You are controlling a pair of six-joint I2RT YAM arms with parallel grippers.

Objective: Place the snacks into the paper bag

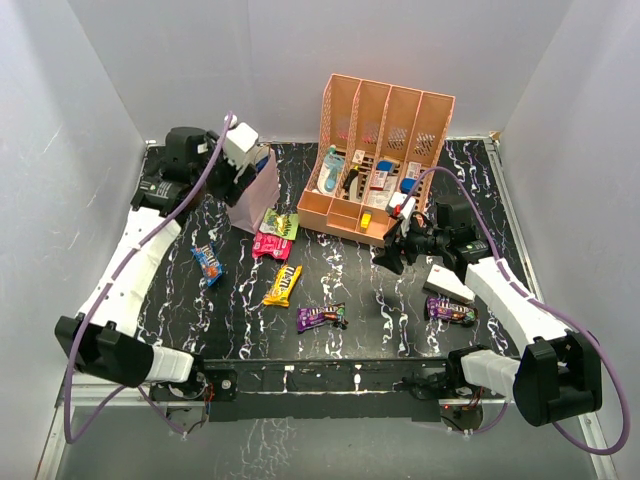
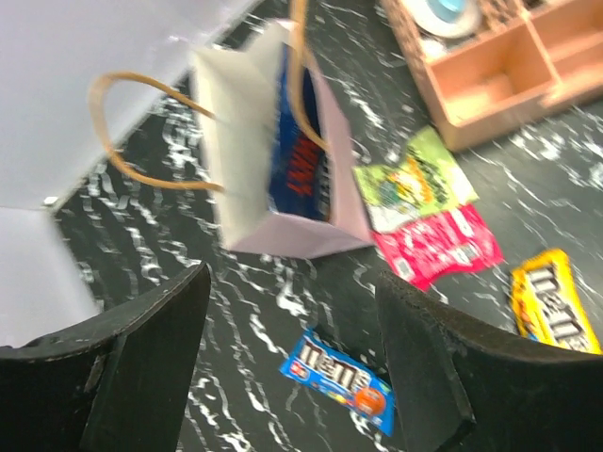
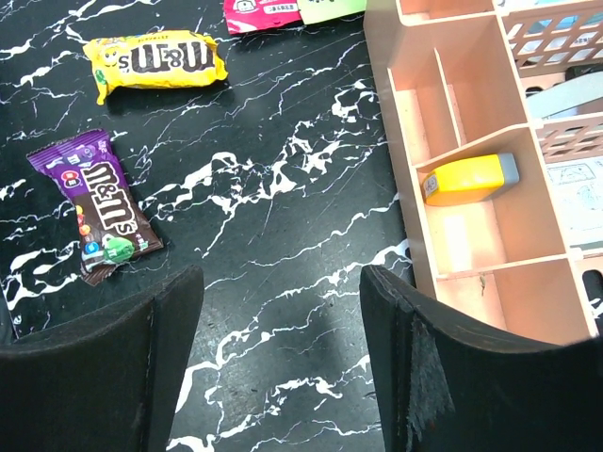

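The paper bag (image 2: 245, 188) stands upright at the back left, a blue package inside it. My left gripper (image 1: 235, 180) hangs over it, part open, empty in its wrist view. My right gripper (image 1: 390, 255) is part open and empty, at the right end of the organizer's front. On the table lie a blue snack (image 2: 334, 377), a green pack (image 2: 424, 174), a red pack (image 2: 438, 245), a yellow M&M's bag (image 3: 155, 61), a purple-brown M&M's bag (image 3: 104, 202) and another purple pack (image 1: 450, 310) at the right.
A salmon organizer (image 1: 345, 215) with small items stands at the back centre-right. A white box (image 1: 448, 285) lies right of my right gripper. The middle front of the table has free room between the snacks.
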